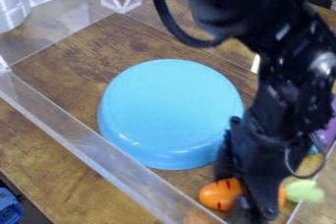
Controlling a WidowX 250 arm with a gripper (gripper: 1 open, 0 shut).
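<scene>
My dark gripper [256, 169] is low at the bottom right, down over an orange toy carrot [217, 193], which it partly hides; its fingers are blurred, so whether they are shut on the carrot cannot be told. The carrot's pale green leaves [302, 192] show to the right. An upturned light blue bowl or disc [164, 105] lies just to the left of the gripper.
Clear plastic walls [79, 144] border the wooden board [92, 41]. A purple object [324, 135] is mostly hidden at the right edge. A blue item [8, 206] lies at the bottom left. The board's upper left is clear.
</scene>
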